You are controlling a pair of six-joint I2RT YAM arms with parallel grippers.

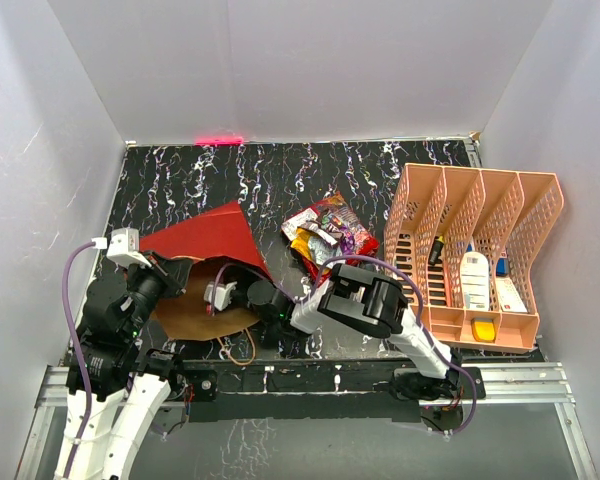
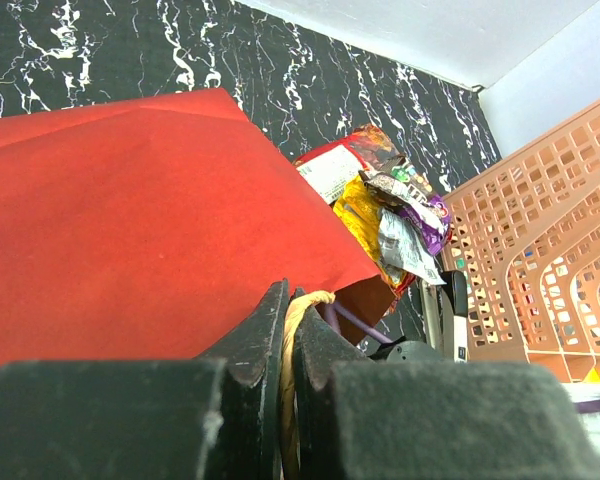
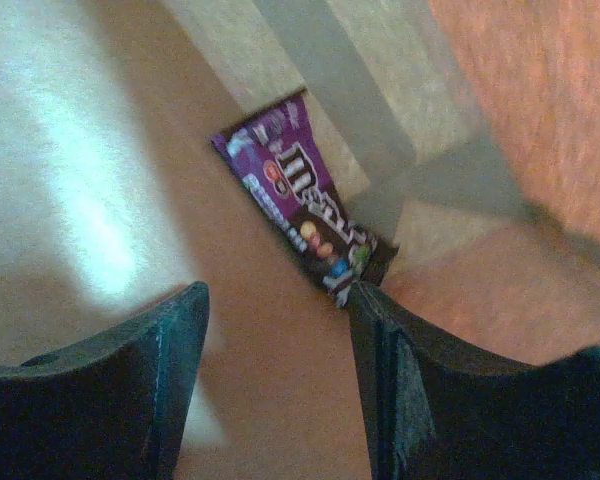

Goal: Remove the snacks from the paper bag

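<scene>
The red paper bag (image 1: 200,235) lies on its side at the left, open toward the front. My left gripper (image 1: 180,275) is shut on the bag's rope handle (image 2: 301,310) at its upper edge. My right gripper (image 1: 225,295) reaches into the bag, open, its two fingertips apart in the right wrist view with nothing between them. Beyond them a purple M&M's packet (image 3: 302,200) lies on the brown inside of the bag. A pile of snack packets (image 1: 328,232) sits on the table right of the bag.
A pink divided organiser (image 1: 528,240) with tools stands at the right. The back middle of the marble table (image 1: 280,170) is clear. Pale walls enclose the back and sides.
</scene>
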